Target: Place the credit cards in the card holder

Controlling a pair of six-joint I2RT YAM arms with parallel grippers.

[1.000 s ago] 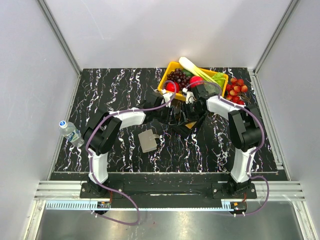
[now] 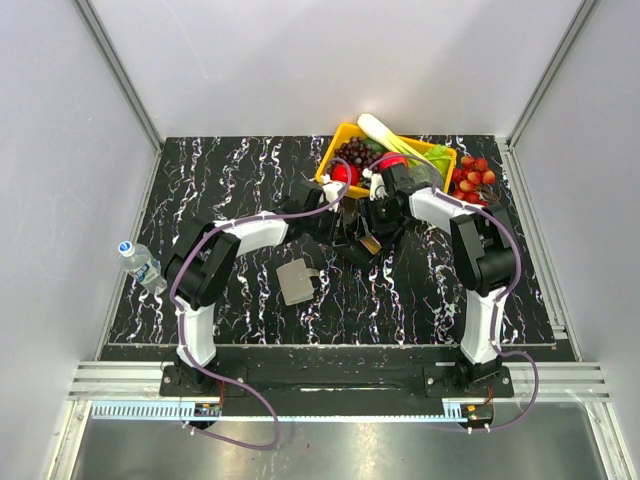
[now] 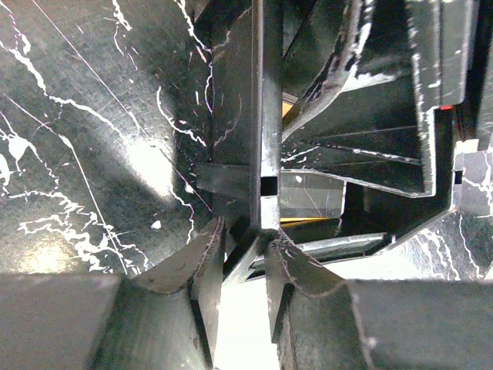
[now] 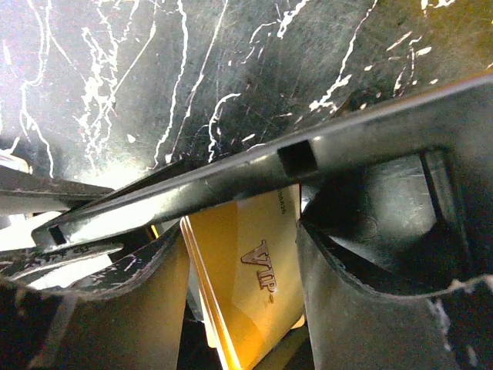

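Observation:
The black card holder (image 2: 356, 250) sits open at the centre of the marble table. My left gripper is shut on its rim, with its dark compartments filling the left wrist view. A yellow card (image 4: 250, 270) with gold lettering is between the fingers of my right gripper, inside the holder below a black edge; whether the fingers press on it is hard to tell. More yellow shows in the holder's slots in the left wrist view.
A yellow basket (image 2: 340, 140) of produce stands just behind the holder, with tomatoes (image 2: 473, 180) at its right. A grey flat object (image 2: 295, 282) lies front left. A water bottle (image 2: 140, 265) stands at the far left.
My right gripper and the yellow card at the holder have shifted slightly left. The left arm looks nearly unchanged.

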